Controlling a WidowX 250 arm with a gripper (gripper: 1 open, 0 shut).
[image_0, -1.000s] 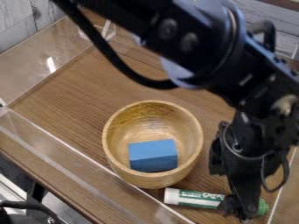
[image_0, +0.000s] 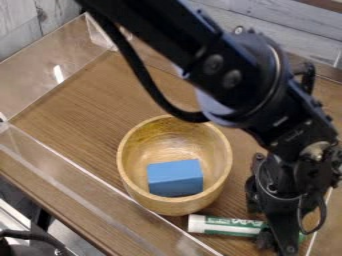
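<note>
A white tube with a green label (image_0: 225, 225) lies at the front right, below the bowl. My gripper (image_0: 278, 226) is down over the tube's right part, its dark fingers around or just at it; whether they grip it cannot be seen clearly. A wooden bowl (image_0: 140, 145) holds a blue block (image_0: 174, 178) and stands left of the gripper.
The wooden table (image_0: 80, 120) is clear left of and behind the bowl. Transparent low walls edge the table at the left and front, with dark cables beyond the lower-left corner.
The gripper has shifted slightly right and down at the tube, and its wrist has moved a little. The bowl and block have not moved.
</note>
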